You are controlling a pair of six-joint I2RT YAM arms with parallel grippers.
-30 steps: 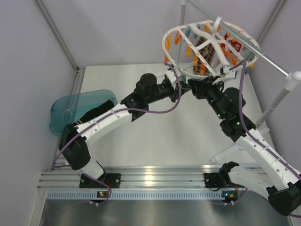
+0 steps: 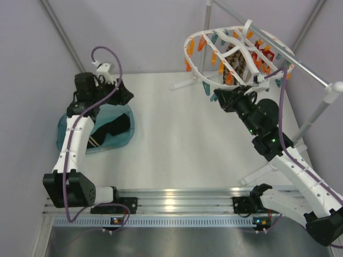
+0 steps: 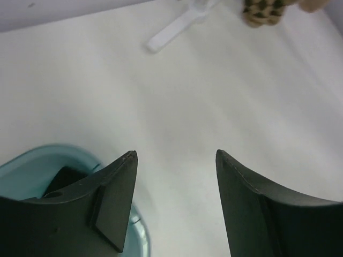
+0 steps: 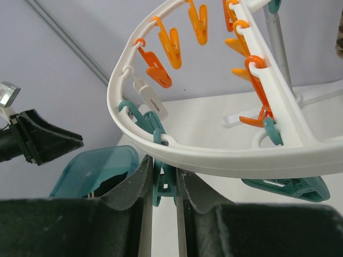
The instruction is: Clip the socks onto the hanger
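The white round hanger (image 2: 187, 48) carries several orange and teal clips around its rim. My right gripper is shut on a teal clip (image 4: 156, 128) hanging from that rim; no sock shows in this clip. A brown patterned sock (image 2: 234, 64) and a red sock (image 2: 259, 47) hang inside the ring. Dark socks (image 2: 114, 127) lie in the blue-green bin (image 2: 131, 134) at the left. Above the bin's right side, my left gripper stands open, with nothing between its fingers; part of a black sock (image 3: 65, 176) shows below it.
A silver bar (image 2: 268, 38) and upright pole (image 2: 316, 115) of the hanger's stand rise at the right, close to my right arm. White stand feet (image 2: 183, 84) rest on the table. The middle of the white table (image 2: 171, 134) is clear.
My left gripper has swung from beside the right gripper and hanger rim back left over the bin, opening on the way. The right gripper has stayed in place at the rim.
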